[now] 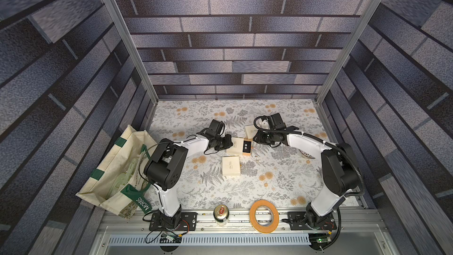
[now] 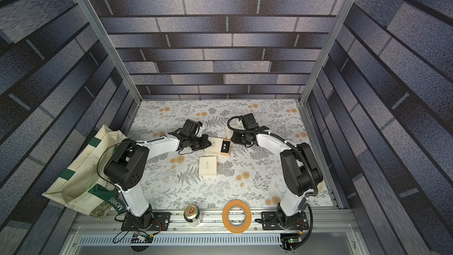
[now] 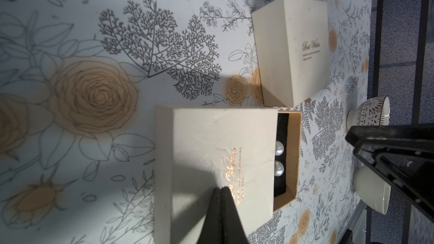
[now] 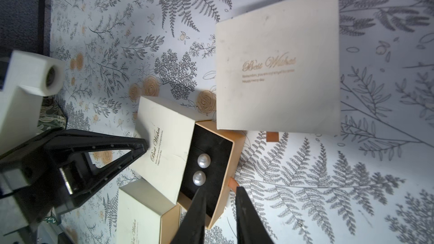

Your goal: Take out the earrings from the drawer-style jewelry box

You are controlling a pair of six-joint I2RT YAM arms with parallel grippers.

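Note:
The middle jewelry box [image 1: 234, 146] has its drawer [image 4: 228, 167] pulled out to the right; two pearl earrings [image 4: 204, 160] lie on the drawer's black pad. In the left wrist view my left gripper is shut at the box's white sleeve [image 3: 217, 153], with nothing showing between its fingers. My right gripper is over the drawer's open end, its fingertips pointing toward the drawer, apart from each other. The earrings are visible between the sleeve and the drawer's outer wall.
A second cream box [image 1: 230, 165] lies in front, another [image 4: 278, 58] behind. At the left stands a canvas bag [image 1: 111, 170]; a patterned cup [image 3: 368, 110] is at the right. A can [image 1: 220, 214] and tape roll [image 1: 257, 228] sit on the front rail.

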